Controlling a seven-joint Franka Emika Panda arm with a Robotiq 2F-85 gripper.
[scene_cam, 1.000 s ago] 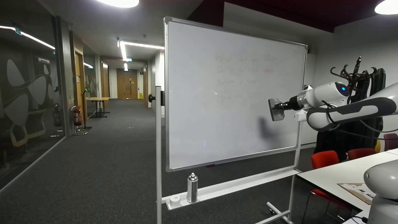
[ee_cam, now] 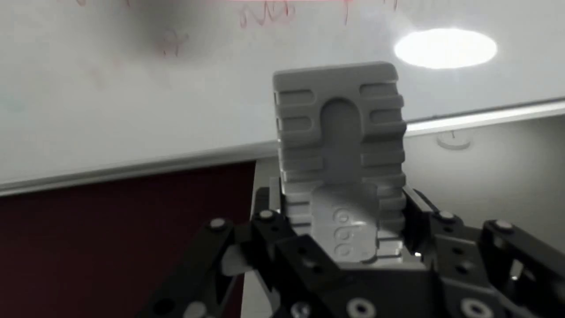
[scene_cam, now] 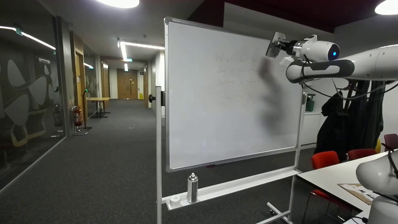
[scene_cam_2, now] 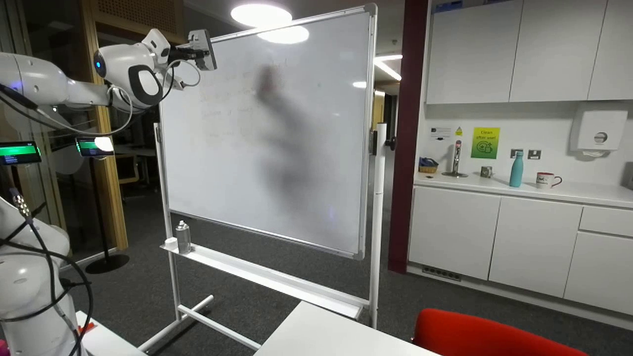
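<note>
A ribbed grey block, which looks like a whiteboard eraser, is clamped between the black fingers of my gripper. In exterior view 1 the gripper holds this eraser near the upper right of the whiteboard. Exterior view 2 has the eraser close to the board's upper left edge, apart from the surface as far as can be told. Faint red handwriting covers the board's upper part; some red strokes show along the top of the wrist view.
Below the board, a shelf carries a spray can and a small white item. A white table and red chairs stand at the right. Open carpet lies left of the board.
The arm has risen from beside the board's lower right to its upper right, carrying the eraser. Its shadow on the board is now longer and higher. The writing looks much the same where visible.
</note>
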